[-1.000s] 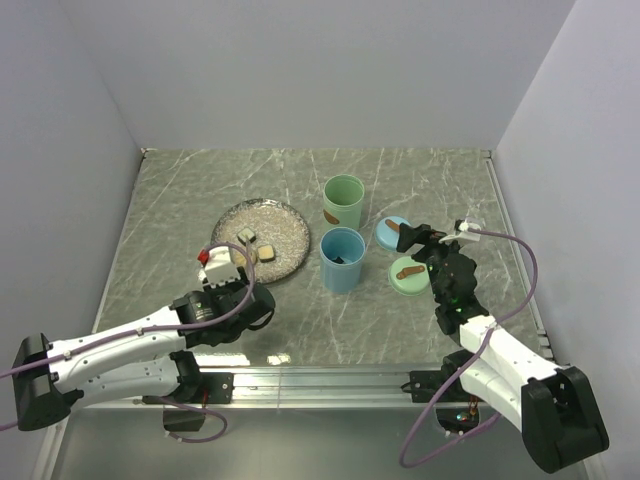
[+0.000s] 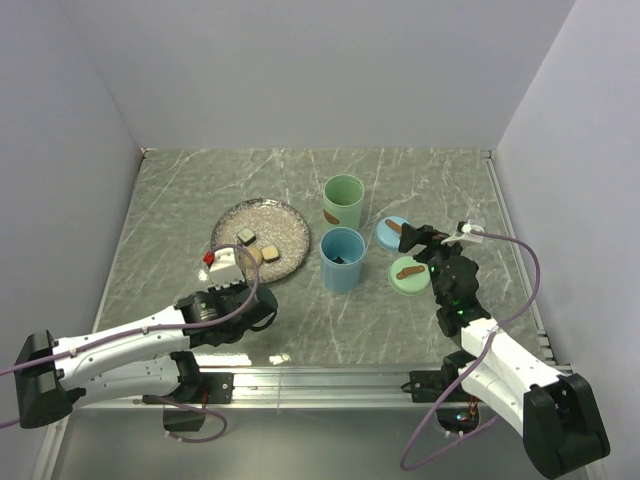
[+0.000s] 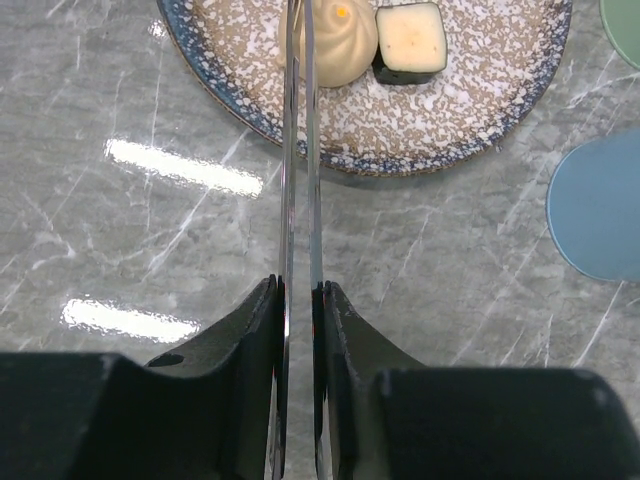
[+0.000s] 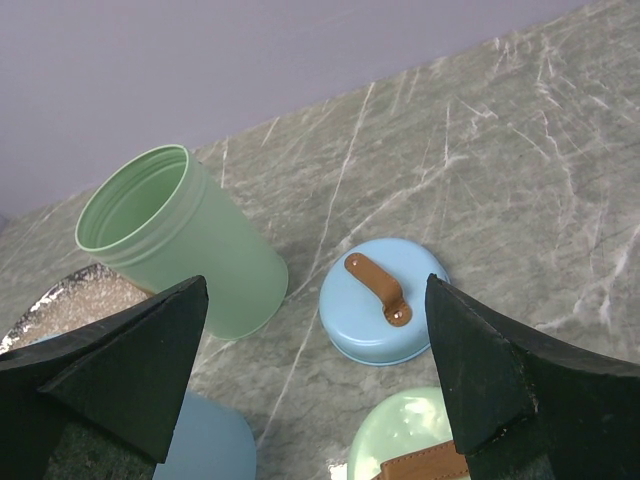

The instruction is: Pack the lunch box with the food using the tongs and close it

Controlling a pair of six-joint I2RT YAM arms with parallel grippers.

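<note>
My left gripper is shut on long metal tongs (image 3: 314,200), whose two arms reach over the plate (image 3: 400,165). They cross a round cream bun (image 3: 345,45); their far tips leave the left wrist view, so I cannot tell whether they pinch it. Beside the bun sits a pale-topped, dark-sided square piece (image 3: 412,38), and a second such piece (image 2: 246,236) lies farther back. Right of the plate stand a blue container (image 2: 343,278), with something dark inside, and a green container (image 2: 344,205). Above the lids, my right gripper is open and empty.
A blue lid (image 4: 350,325) and a green lid (image 2: 410,286), each with a brown handle, lie flat to the right of the containers. Bare grey marble tabletop (image 2: 300,325) spreads in front of the blue container.
The square piece nearest the bun has shifted slightly right on the plate, and the bun shows a little farther right. My left gripper has moved slightly; the right arm has barely moved.
</note>
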